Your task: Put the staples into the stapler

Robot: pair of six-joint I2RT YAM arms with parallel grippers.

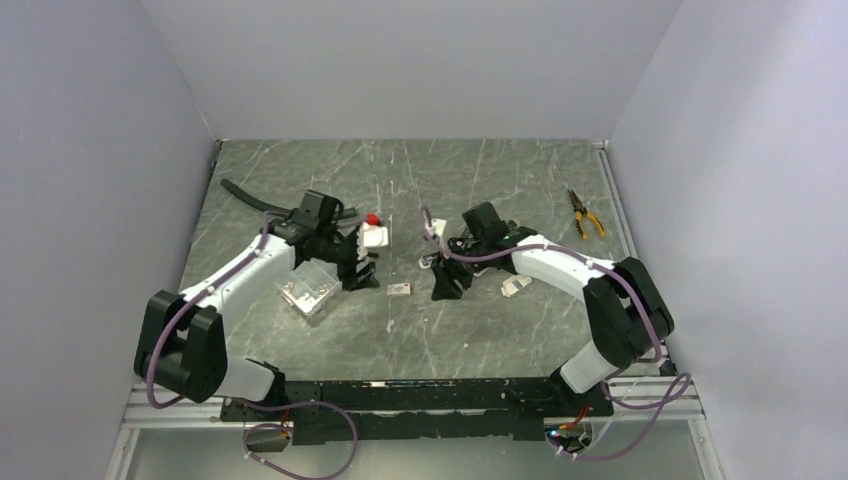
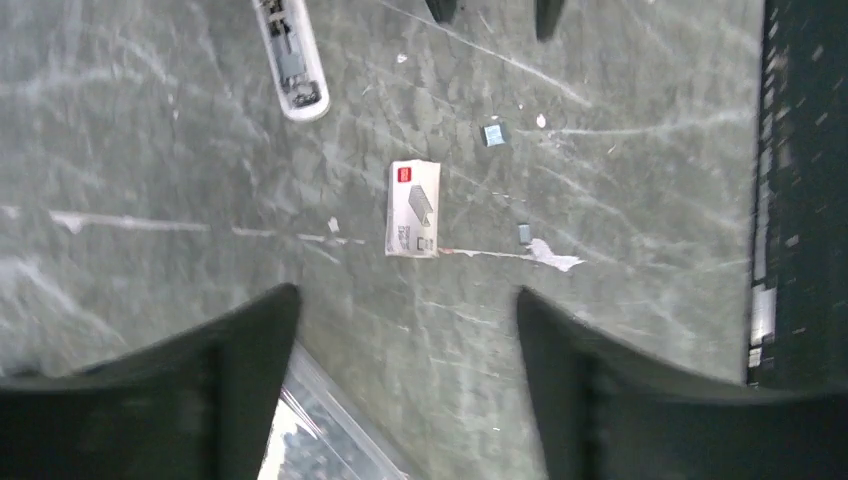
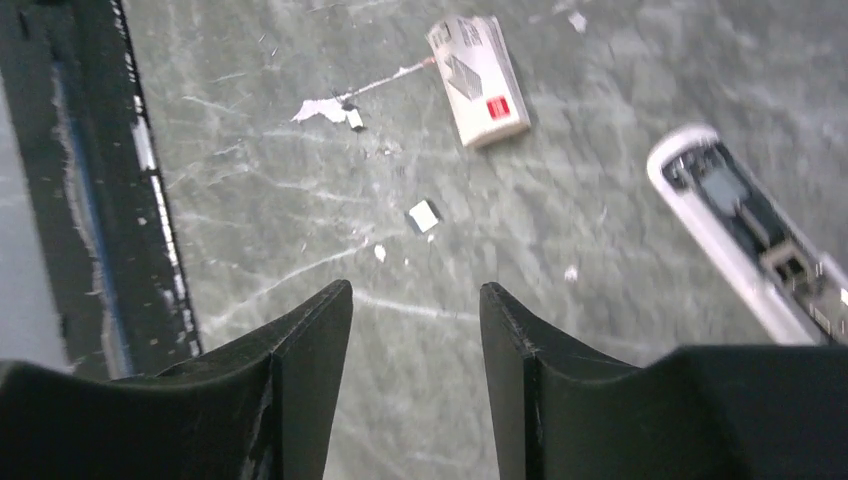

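A small staple box (image 1: 399, 289) with a red label lies flat on the marble table between the grippers; the wrist views show it too (image 2: 412, 210) (image 3: 478, 85). A stapler part (image 2: 291, 60) with a white rim lies beside it, a dark channel along its length (image 3: 736, 225). My left gripper is over the table left of the box, open, nothing between its blurred fingers. My right gripper is right of the box, open, with nothing between its fingertips.
A clear tray (image 1: 309, 292) is at the left, a dark tube (image 1: 245, 197) behind it, pliers (image 1: 585, 215) at the back right and a pale object (image 1: 516, 285) at the right. Small flakes lie near the box. The front middle is fairly clear.
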